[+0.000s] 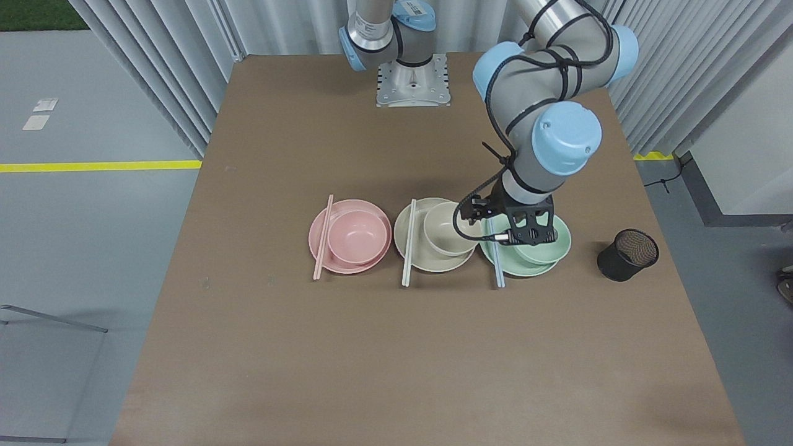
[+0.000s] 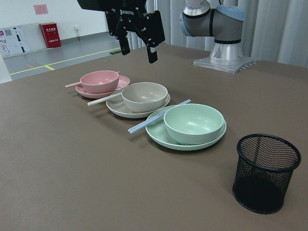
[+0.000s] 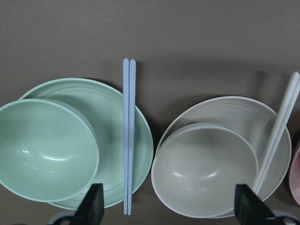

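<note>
My open gripper (image 2: 139,53) hangs in the air over the place settings, empty between its fingers; in the wrist view its fingertips frame light blue chopsticks (image 3: 129,136) resting on the green plate (image 3: 112,159) beside the green bowl (image 3: 42,145). A cream bowl (image 3: 201,173) sits on a cream plate (image 3: 234,108) with white chopsticks (image 3: 279,124). A pink bowl (image 1: 357,234) sits on a pink plate (image 1: 344,264) with pink chopsticks (image 1: 323,238). In the front view the gripper hides part of the green and cream settings.
A black mesh cup (image 1: 628,255) stands right of the green setting. The table (image 1: 409,357) is clear on the near side. My own arm's base (image 1: 412,85) stands at the back edge.
</note>
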